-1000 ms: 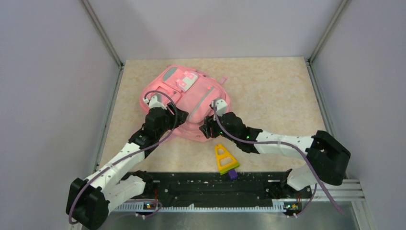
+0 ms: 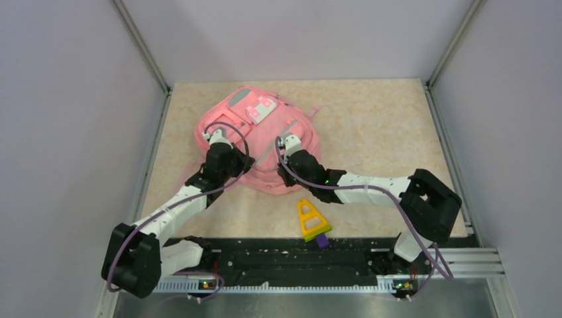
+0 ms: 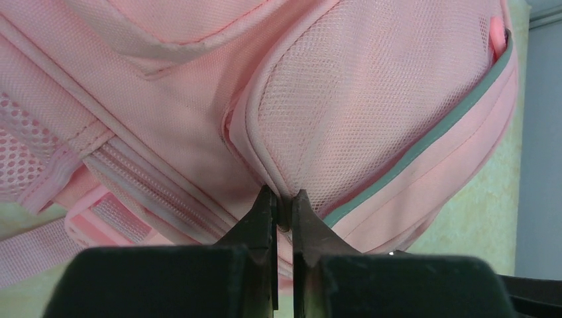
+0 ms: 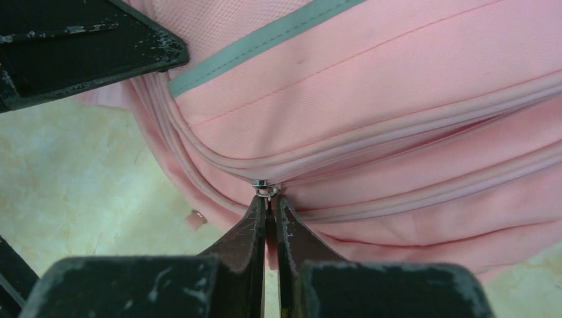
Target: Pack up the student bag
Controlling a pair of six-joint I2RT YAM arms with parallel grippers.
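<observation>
The pink bag (image 2: 265, 142) lies flat at the left-middle of the table in the top view. On its near side, my right gripper (image 2: 281, 173) is shut on the zipper pull, whose metal end (image 4: 265, 187) shows just above the fingertips in the right wrist view. My left gripper (image 2: 250, 163) is shut on a piped edge of the bag close to the grey-green trim (image 3: 397, 169); the pinched fabric (image 3: 281, 192) runs between its fingers. Most of the pull tab is hidden between the right fingers.
A yellow triangle-shaped tool (image 2: 310, 218) with a purple end (image 2: 322, 240) lies at the table's front edge, just below the bag. The right half of the tabletop (image 2: 391, 132) is bare. Walls stand on the left, right and back.
Both grippers have gone from open to shut. The right one has moved left and is now on the zipper pull; the left one is now closed on the bag's edge, and the fabric there is pinched.
</observation>
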